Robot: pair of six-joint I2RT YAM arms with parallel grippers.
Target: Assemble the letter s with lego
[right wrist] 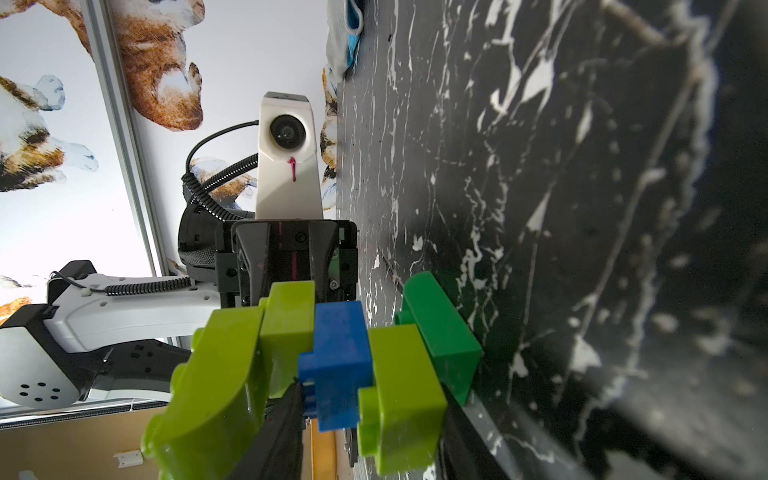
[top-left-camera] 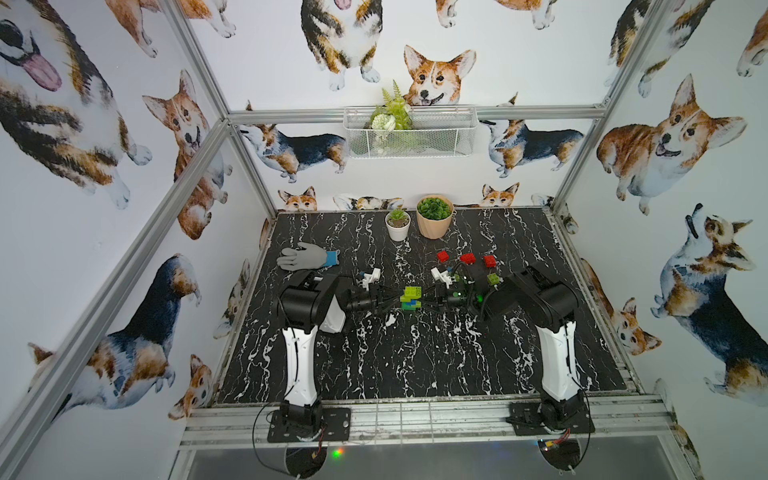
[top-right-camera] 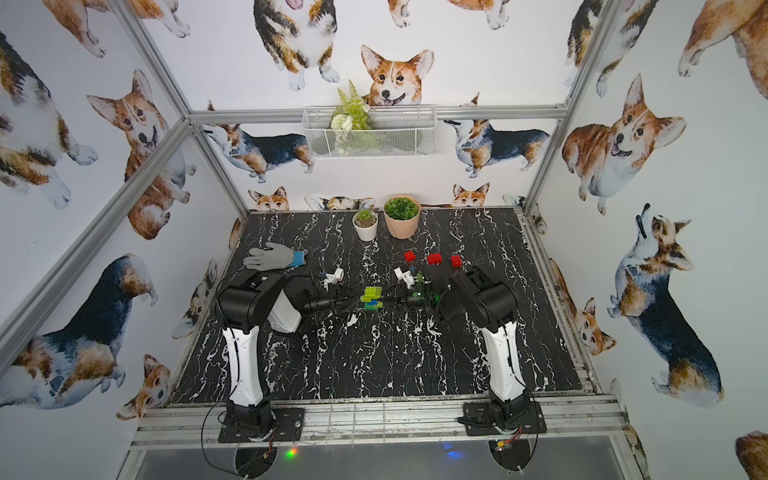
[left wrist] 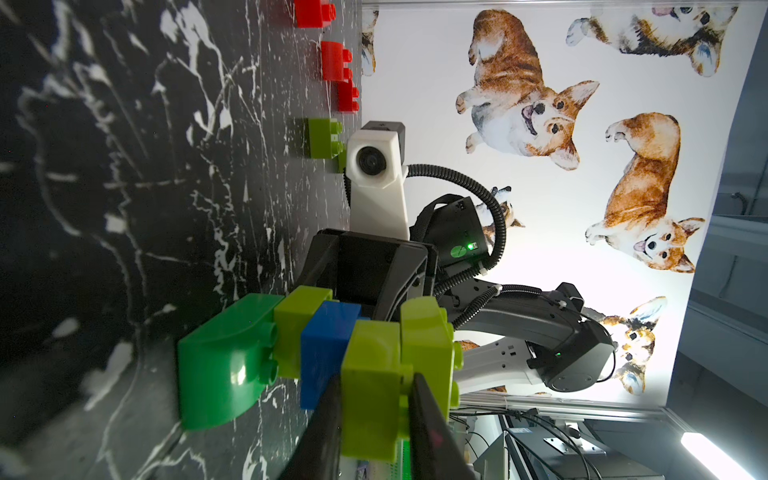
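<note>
A stack of lego bricks stands at the table's middle between my two facing grippers: a dark green curved brick at the bottom, then light green, blue and more light green on top. My left gripper is shut on an upper light green brick. My right gripper reaches around the lower part of the stack from the other side, its fingers partly hidden by the bricks, so whether they touch is unclear.
Several red bricks and a green brick lie behind the right gripper. A grey glove lies at the back left, two potted plants at the back. The front of the table is clear.
</note>
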